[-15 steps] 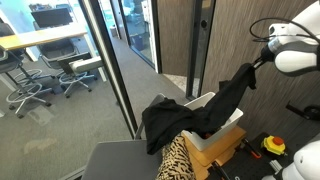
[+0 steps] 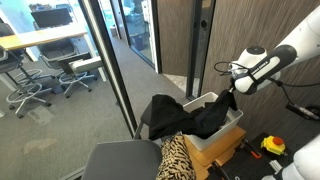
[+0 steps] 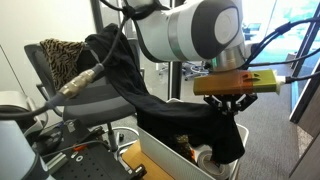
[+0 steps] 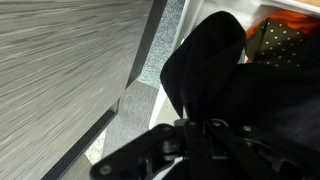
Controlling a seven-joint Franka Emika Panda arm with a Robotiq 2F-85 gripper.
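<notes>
A large black cloth (image 2: 168, 116) stretches from the grey chair over into the white bin (image 2: 236, 119). My gripper (image 2: 234, 90) is shut on one end of this cloth, low above the bin's far right part. In exterior view 2 the cloth (image 3: 175, 117) hangs from my gripper (image 3: 232, 104) down into the bin and slants up to the chair on the left. Seen from the wrist, bunched black fabric (image 4: 205, 60) runs from between the fingers and covers much of the bin, hiding the fingertips.
A leopard-print cloth (image 2: 175, 160) hangs on the grey chair (image 2: 120, 160). Inside the bin a dark dotted item (image 4: 281, 44) shows beside the black fabric. A wooden wall (image 2: 245, 35) stands close behind the arm. A red and yellow button (image 2: 273, 145) sits at the right.
My gripper has come down and left toward the bin, carrying the cloth's end with it. The raised stretch of cloth has become shorter and lower.
</notes>
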